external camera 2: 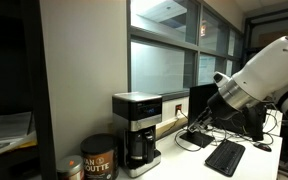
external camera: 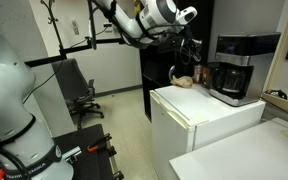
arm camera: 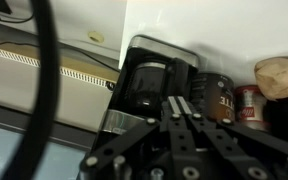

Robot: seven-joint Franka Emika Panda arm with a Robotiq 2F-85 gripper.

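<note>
A black and silver coffee maker [external camera: 242,68] stands on the white counter [external camera: 204,112], its glass carafe [arm camera: 149,82] showing in the wrist view. My gripper is shut, with nothing visible between its fingertips, and appears over the coffee maker's edge in that view. From exterior view 1, the arm reaches in from the left and the wrist hangs above the counter, left of the coffee maker. Exterior view 2 has the arm [external camera 2: 249,88] at the right, apart from the coffee maker [external camera 2: 141,125].
Beside the coffee maker are a large dark can [external camera 2: 100,155] and a smaller can [arm camera: 250,103]. A light brown object [arm camera: 279,77] lies near them. A black keyboard [external camera 2: 224,158] is on the right part of the surface. The counter's front half is bare.
</note>
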